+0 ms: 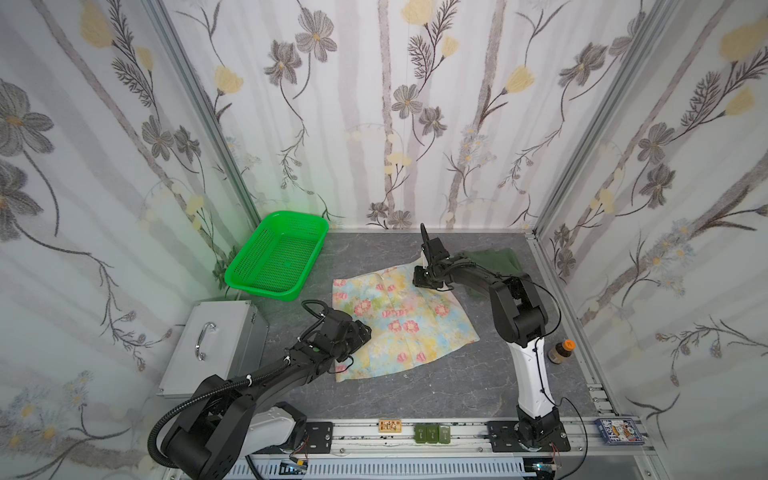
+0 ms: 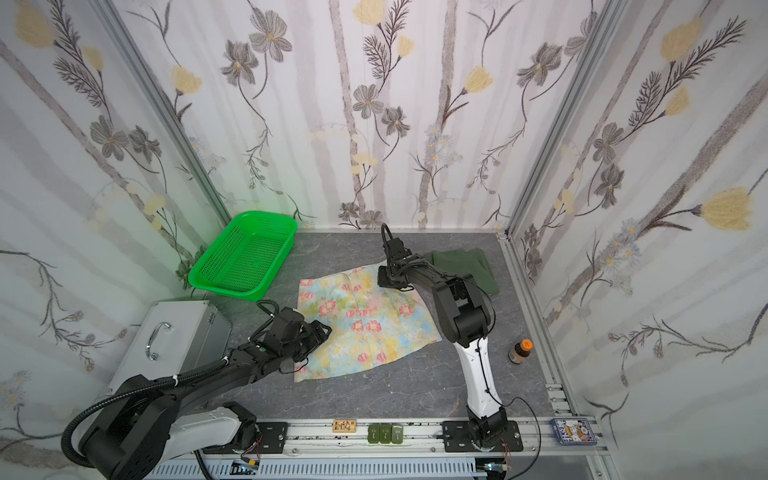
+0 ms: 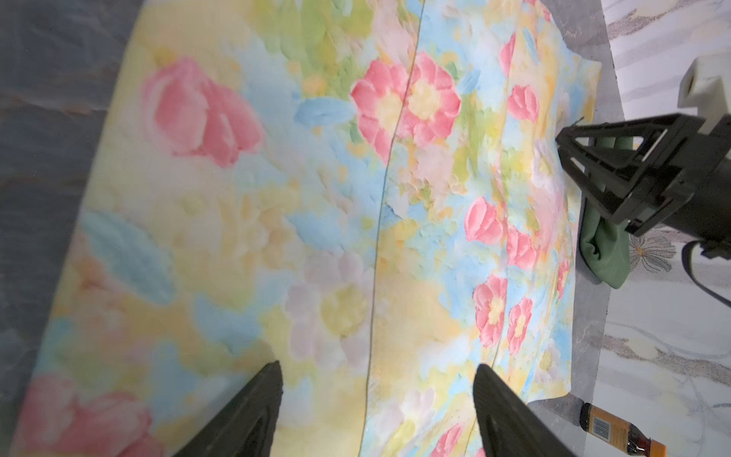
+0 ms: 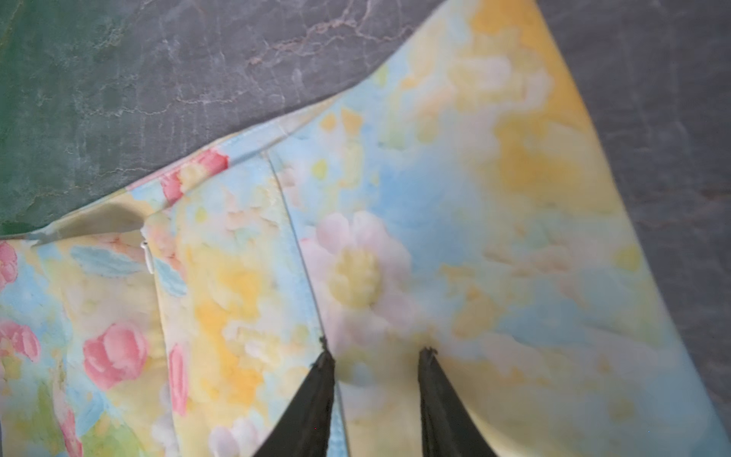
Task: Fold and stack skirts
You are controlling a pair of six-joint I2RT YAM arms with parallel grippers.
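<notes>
A pastel floral skirt lies spread flat in the middle of the grey table, slightly wrinkled at its back edge. My left gripper hangs open over the skirt's left part, with nothing between its fingers. My right gripper stands part open above the skirt's back right area, fingertips over the cloth beside a seam, holding nothing visible. A dark green cloth lies at the back right, partly behind the right arm.
A green basket sits at the back left, with a metal box in front of it. A small bottle stands at the right. Bare table shows in front of the skirt.
</notes>
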